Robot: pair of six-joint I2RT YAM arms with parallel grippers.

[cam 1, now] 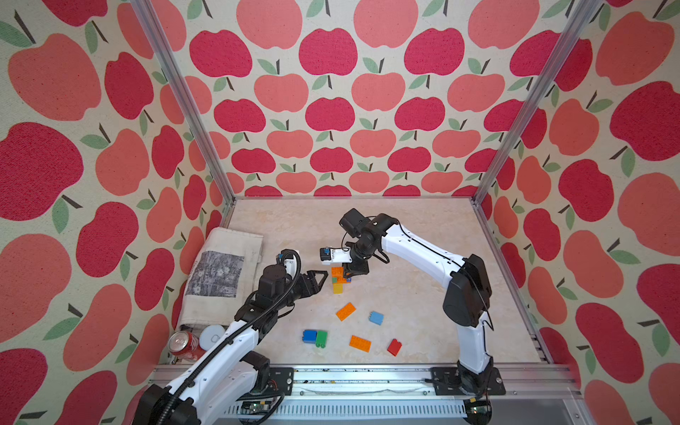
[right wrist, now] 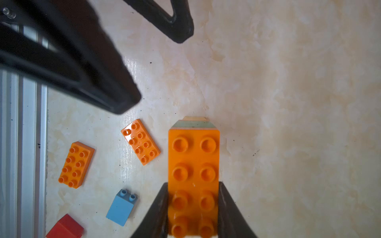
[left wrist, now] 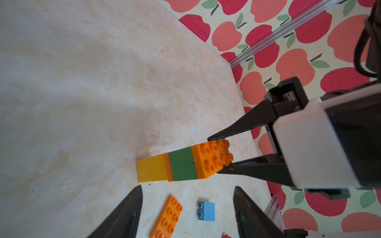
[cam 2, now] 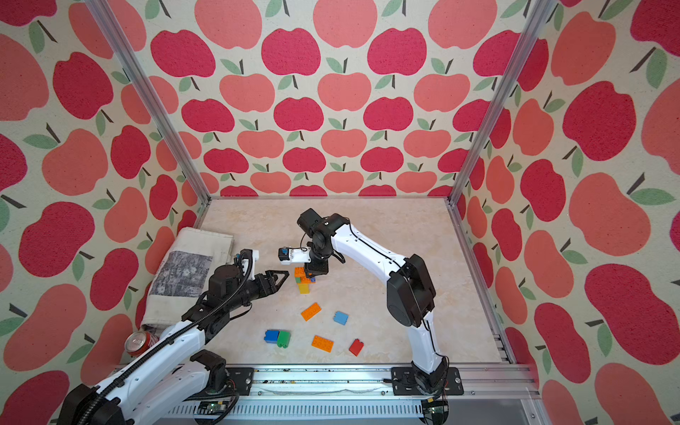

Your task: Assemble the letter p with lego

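A stack of bricks, with a yellow block [left wrist: 152, 169] at its foot, a green brick [left wrist: 182, 162] and an orange studded brick [left wrist: 210, 156] on top, is at the table's middle. My right gripper is shut on the orange brick, seen from above in the right wrist view. My left gripper is open just left of the stack, its fingertips apart at the bottom of the left wrist view with nothing held.
Loose on the front table lie two orange bricks [cam 1: 345, 311] [cam 1: 360, 343], a light blue brick [cam 1: 376, 318], a red brick [cam 1: 394, 347], and blue [cam 1: 309, 335] and green [cam 1: 321, 338] bricks. A cloth [cam 1: 219, 269] and cans [cam 1: 185, 344] stand at left.
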